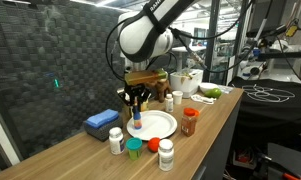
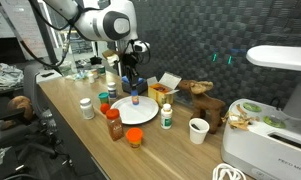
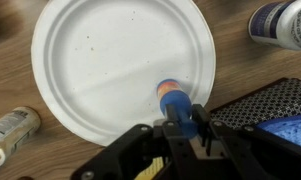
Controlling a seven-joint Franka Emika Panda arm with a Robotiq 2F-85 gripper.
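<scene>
A small blue cylinder with a pinkish-orange end point(image 3: 173, 100) is gripped in my gripper, whose fingers are shut on its upper part. In the wrist view its coloured end points at the white plate point(image 3: 100, 60), near the plate's rim. Exterior view 1 has the gripper point(image 1: 137, 108) pointing down over the left part of the plate point(image 1: 162, 126), the blue piece point(image 1: 137, 122) below its fingers. From the other side, the pinkish end point(image 2: 135, 99) appears at or just above the plate's surface; contact cannot be told.
Around the plate stand a green-lidded jar point(image 1: 134, 147), white jars point(image 1: 166, 155), an orange-lidded jar point(image 1: 189, 122) and a dark blue box point(image 1: 103, 123). A yellow box point(image 2: 164, 88), a brown toy animal point(image 2: 202, 102) and a white cup point(image 2: 198, 130) stand farther along. Bare wood shows at the front left.
</scene>
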